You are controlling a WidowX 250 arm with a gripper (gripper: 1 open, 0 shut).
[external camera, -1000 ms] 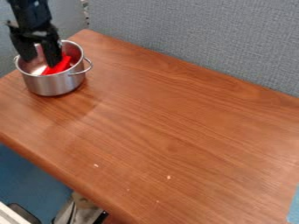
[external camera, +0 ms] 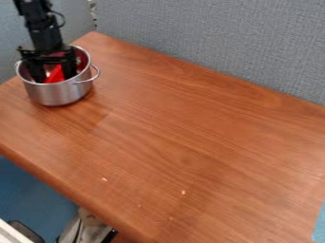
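Note:
A steel pot with side handles stands near the left back corner of the wooden table. A red object lies inside it. My black gripper reaches down into the pot's opening, over and beside the red object; its fingertips are largely hidden, so whether anything is between them is unclear.
The wooden table is clear across its middle and right. Grey partition walls run along the back. The table's front left edge drops to a blue floor.
My gripper has moved lower into the pot, now covering more of its interior. The pot has stayed in place.

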